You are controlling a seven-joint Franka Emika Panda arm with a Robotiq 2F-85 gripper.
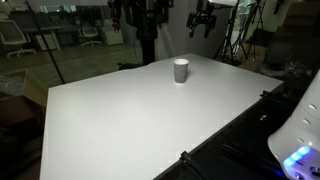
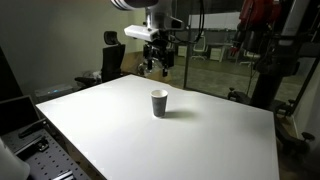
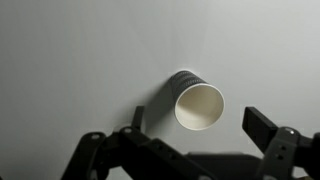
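A patterned paper cup (image 1: 181, 72) stands upright on the white table (image 1: 120, 115), towards its far right in exterior view 1. The same cup (image 2: 159, 105) is near the middle in exterior view 2. Seen from above in the wrist view, the cup (image 3: 186, 83) shows its open, apparently empty mouth and a patterned side. My gripper is open, one finger on each side of the cup in that view. Nothing is between its fingers. From outside, the gripper (image 2: 156, 70) hangs in the air above the cup, clear of it.
Around the cup the tabletop is bare, with wide free room. A dark frame edge (image 1: 235, 130) runs along the near right side of the table. Behind it stand an office chair (image 2: 114, 60) and a tripod (image 1: 235, 40).
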